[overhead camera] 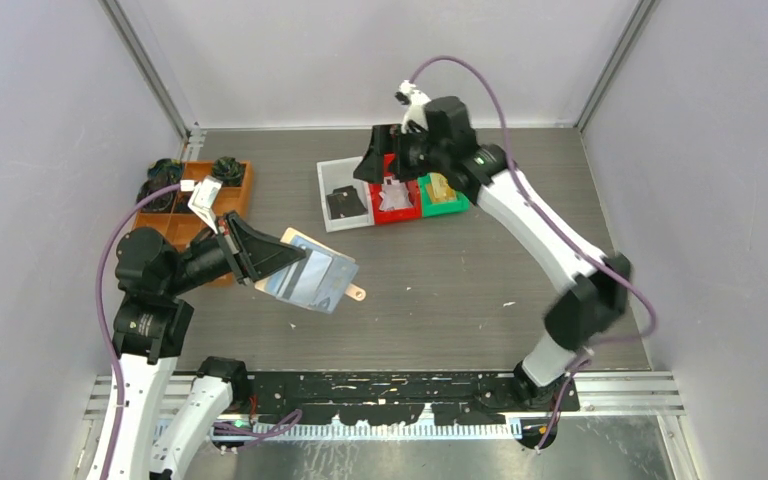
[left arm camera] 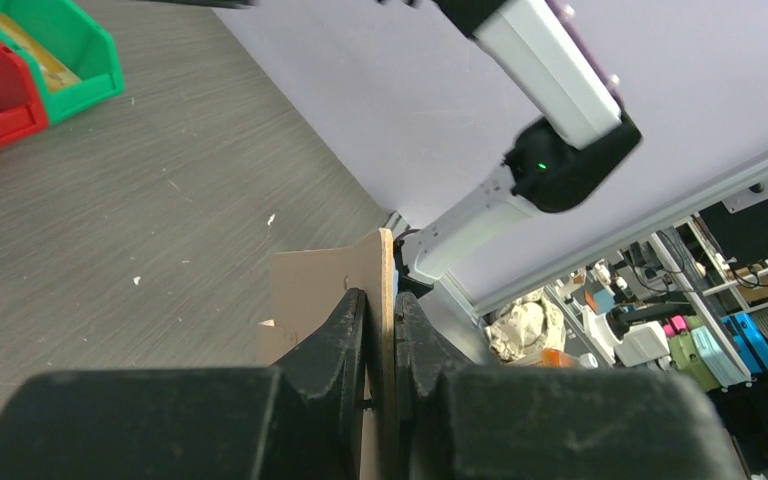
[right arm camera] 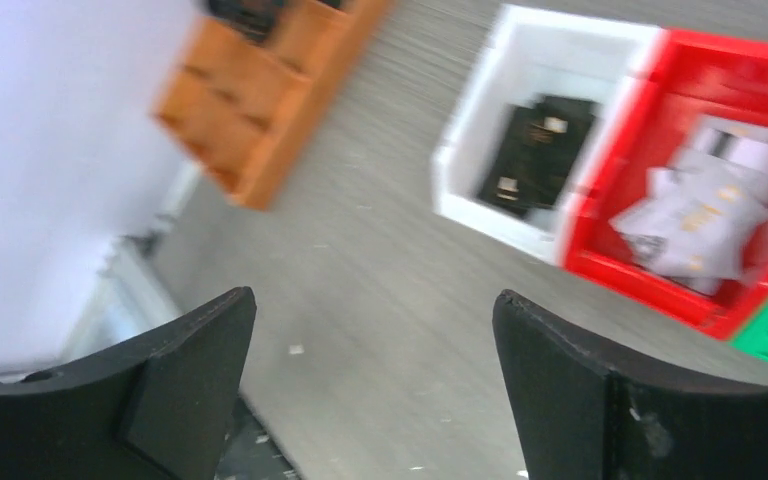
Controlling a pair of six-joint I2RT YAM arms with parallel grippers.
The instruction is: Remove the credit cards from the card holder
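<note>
My left gripper (overhead camera: 286,258) is shut on a card holder (overhead camera: 315,280), a tan-backed piece with pale blue-grey clear sleeves and a small rounded tab, held aloft over the lower left of the table. In the left wrist view, the holder's tan edge (left arm camera: 320,270) stands between its fingers. My right gripper (overhead camera: 376,152) is open, high above the bins, with nothing visible between its fingers in the right wrist view. A white bin (right arm camera: 443,185) holds dark cards, and a red bin (right arm camera: 620,280) holds pale cards or packets.
A green bin (overhead camera: 460,204) with yellow contents adjoins the red one. An orange divided tray (overhead camera: 238,205) with dark bundles stands at the left, behind the left arm. The front middle and right of the table are clear.
</note>
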